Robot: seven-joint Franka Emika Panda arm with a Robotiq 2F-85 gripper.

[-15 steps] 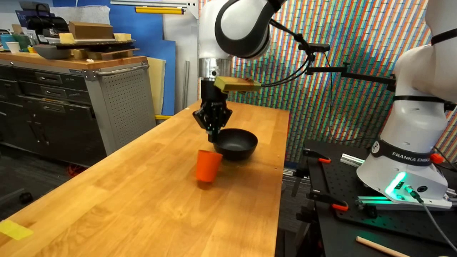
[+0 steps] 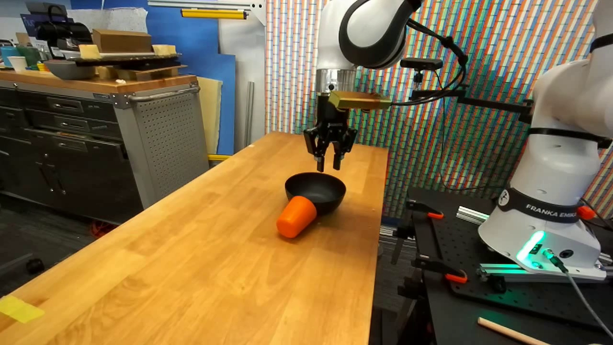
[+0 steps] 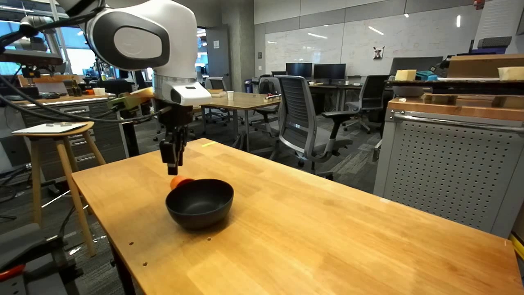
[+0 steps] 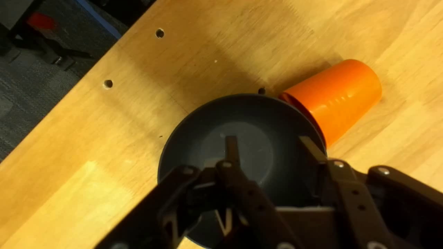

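An orange cup [image 2: 296,217] lies on its side against the black bowl [image 2: 322,189], its mouth toward the bowl. The wrist view shows the cup [image 4: 338,97] touching the outside of the rim, with the bowl [image 4: 245,124] largely behind my fingers. From the other side, only a bit of the cup [image 3: 179,181] shows past the bowl [image 3: 199,206]. My gripper [image 2: 328,164] hangs above the bowl in exterior view 1, its fingers apart and nothing between them. In the wrist view a gap separates the two fingertips [image 4: 231,147].
The wooden table [image 2: 230,264] is bare around the bowl and cup, apart from yellow tape [image 2: 20,308] at a near corner. A grey cabinet [image 2: 164,143] stands off to the left. The bowl sits fairly close to the table edge on the robot base's side.
The cup was tilted, beside the bowl; now it lies on its side against the bowl. My gripper has opened, risen and moved right, over the bowl.
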